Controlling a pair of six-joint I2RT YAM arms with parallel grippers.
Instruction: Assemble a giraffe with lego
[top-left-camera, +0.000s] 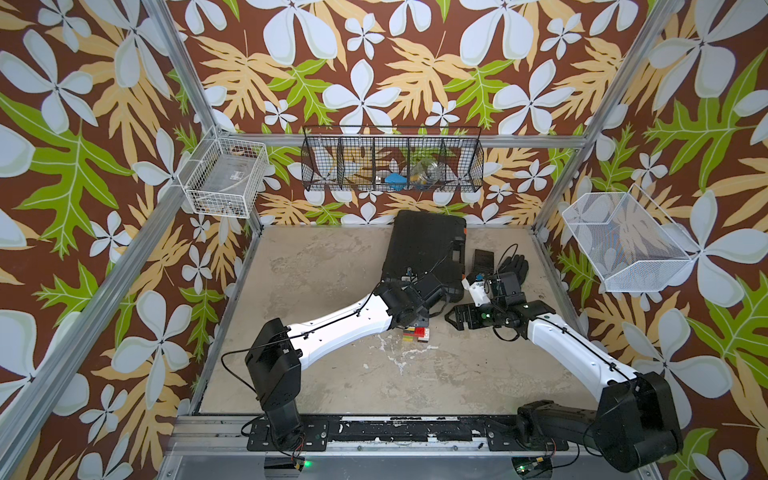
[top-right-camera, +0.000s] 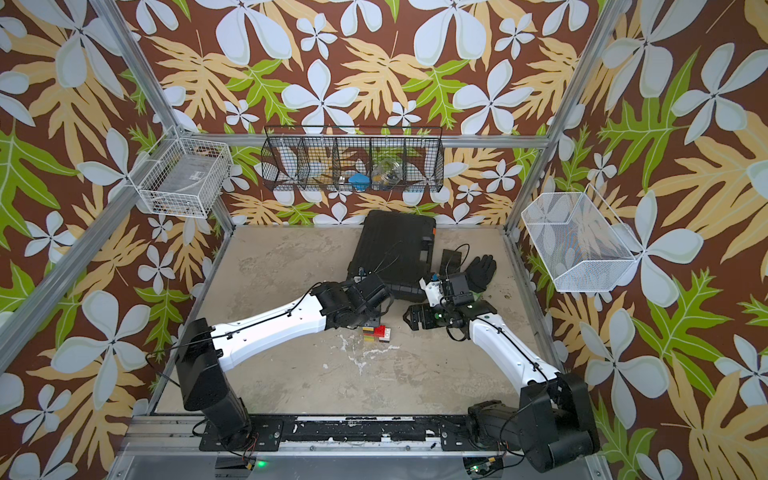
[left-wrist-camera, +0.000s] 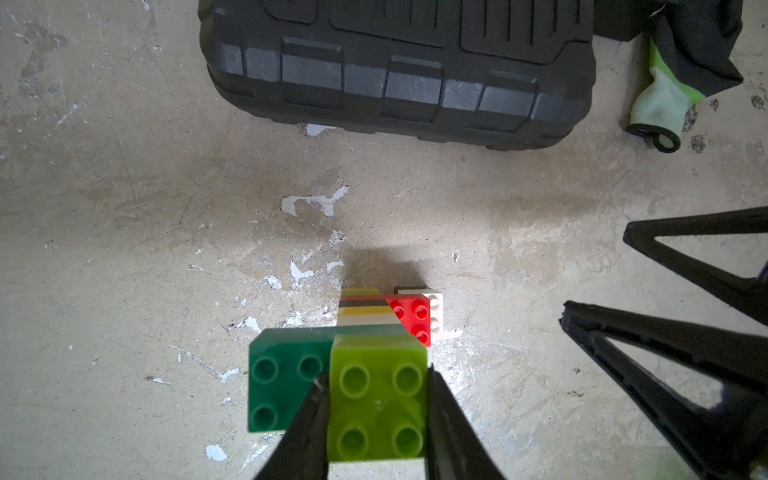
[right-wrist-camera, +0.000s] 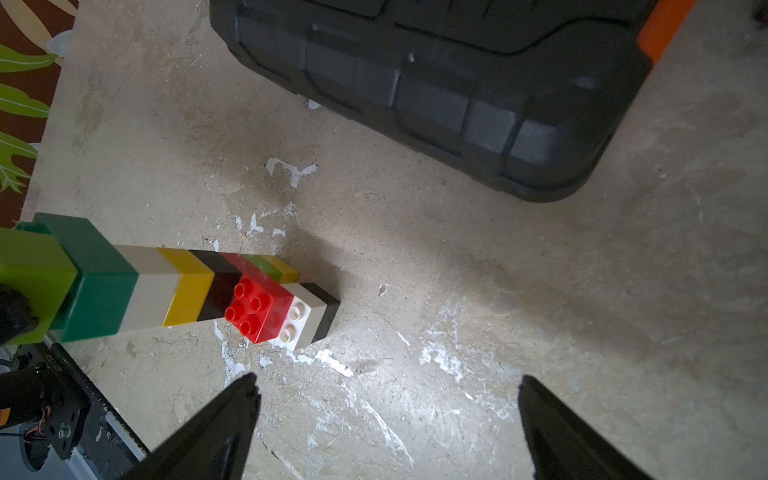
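Observation:
A tall brick stack stands on the floor, seen from the side in the right wrist view: a light green brick (right-wrist-camera: 36, 268) at its top, then a dark green brick (right-wrist-camera: 96, 280), with white, yellow, black and red bricks below. The red brick (right-wrist-camera: 260, 305) juts sideways over a white brick (right-wrist-camera: 297, 320) with a black brick below it. In the left wrist view my left gripper has its fingers close along both sides of the light green brick; whether they grip it I cannot tell. My right gripper is open and empty, right of the stack.
A black case (top-left-camera: 422, 244) lies behind the stack. Dark gloves (top-left-camera: 516, 268) and a small dark box (top-left-camera: 483, 261) are at the back right. The floor left and in front is clear.

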